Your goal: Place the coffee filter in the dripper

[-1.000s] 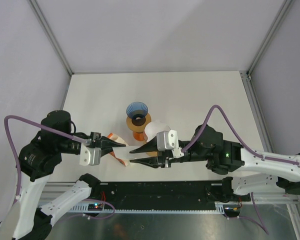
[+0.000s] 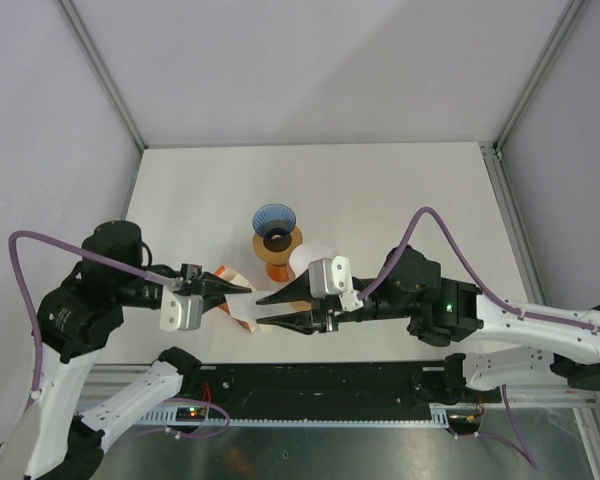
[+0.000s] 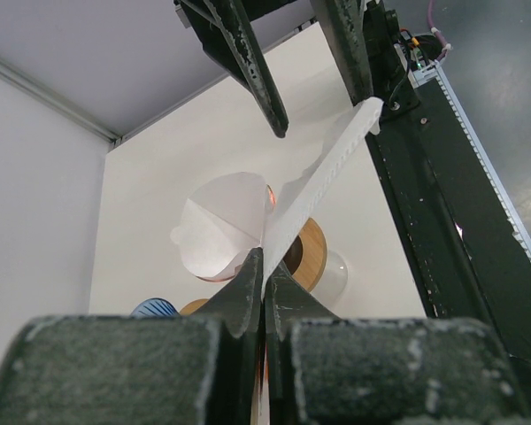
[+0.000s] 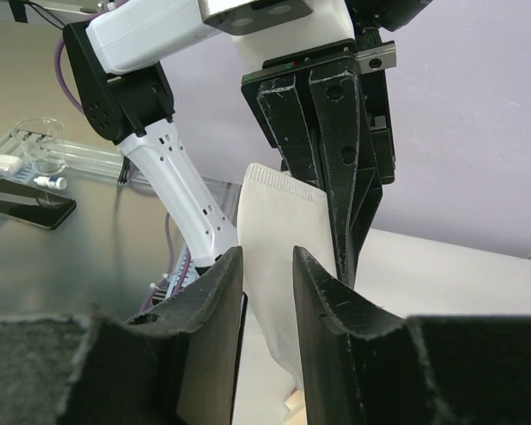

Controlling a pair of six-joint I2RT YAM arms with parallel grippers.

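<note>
My left gripper [image 2: 222, 290] is shut on a white paper filter [image 3: 314, 181], which extends sideways from its fingers toward my right gripper. My right gripper [image 2: 268, 308] is part open around the filter's free end, seen close in the right wrist view with the paper [image 4: 270, 221] beyond and between its fingers. Just behind the grippers, a dripper with a blue rim [image 2: 274, 220] sits on a wooden collar [image 2: 292, 245]. A second dripper with white filter paper [image 2: 310, 255] in it stands to its right, partly hidden by my right arm.
An orange-edged packet [image 2: 230, 275] lies under the grippers. The white table [image 2: 400, 190] is clear at the back, bordered by walls, with a dark rail [image 2: 320, 390] along the front.
My right gripper has shifted slightly to the left, toward the left gripper and the filter's end. The left arm has not visibly moved.
</note>
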